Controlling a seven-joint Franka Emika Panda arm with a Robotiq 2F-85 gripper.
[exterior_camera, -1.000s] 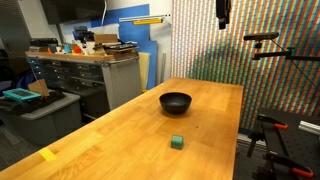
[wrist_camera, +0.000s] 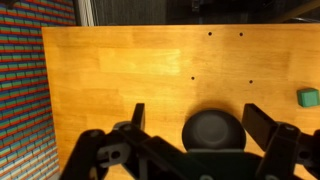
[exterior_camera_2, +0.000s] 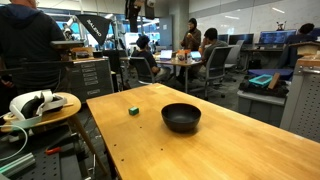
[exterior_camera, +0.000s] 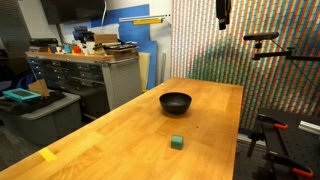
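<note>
A black round bowl (exterior_camera: 175,103) rests on the wooden table, also visible in exterior view 2 (exterior_camera_2: 181,117) and low in the wrist view (wrist_camera: 213,130). Nearer the front in exterior view 1 lies a small green block (exterior_camera: 177,142); the wrist view has this block (wrist_camera: 308,97) at its right edge, apart from the bowl. High over the table hangs my gripper (exterior_camera: 222,26), well clear of both objects. In the wrist view its two fingers stand wide apart, so the gripper is open, with only the bowl and table seen far below between them.
The wooden table (exterior_camera: 110,140) is bare around the bowl and block, apart from a yellow mark (exterior_camera: 48,154) near one edge. A workbench (exterior_camera: 90,75) with tools stands behind. In exterior view 2, people sit at desks beyond the table.
</note>
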